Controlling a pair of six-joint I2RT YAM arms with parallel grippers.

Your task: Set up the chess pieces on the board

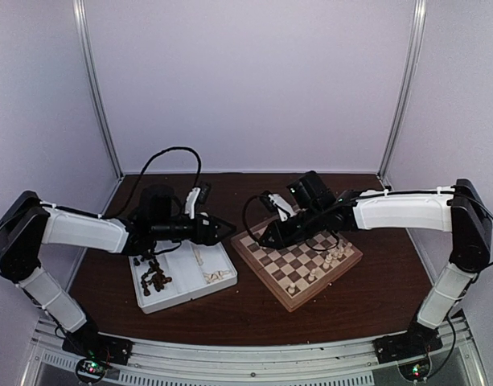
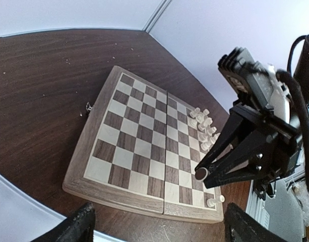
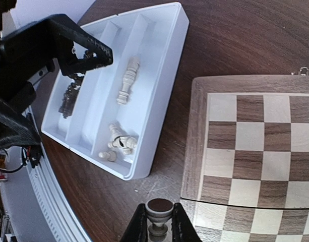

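Note:
The chessboard has several white pieces along its right side and a single piece at the near edge. My right gripper is shut on a chess piece held upside down near the board's left part. My left gripper hangs over the white tray, open, its fingers at the bottom of the left wrist view. In the tray lie white pieces and a dark cluster of pieces.
Bare dark tabletop surrounds the board at the back. The walls enclose the table, and the tray sits close to the board's left edge.

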